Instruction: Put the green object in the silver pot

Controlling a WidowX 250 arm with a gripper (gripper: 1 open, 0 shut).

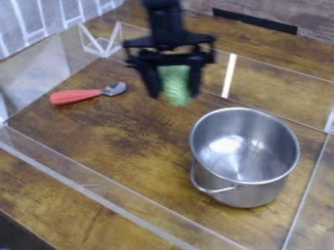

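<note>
The green object (175, 84) hangs above the table, with my black gripper (171, 86) shut on it; both are blurred. Its upper part is partly hidden by the fingers. To the lower right stands the silver pot (244, 156), upright, with nothing visible inside and its wire handle hanging down at the front. In the picture, the held object is up and left of the pot's rim, apart from it.
A spoon with a red handle (76, 96) lies on the wooden table (117, 142) at the left. Clear low panels form a border around the area. Bare wood lies left of the pot.
</note>
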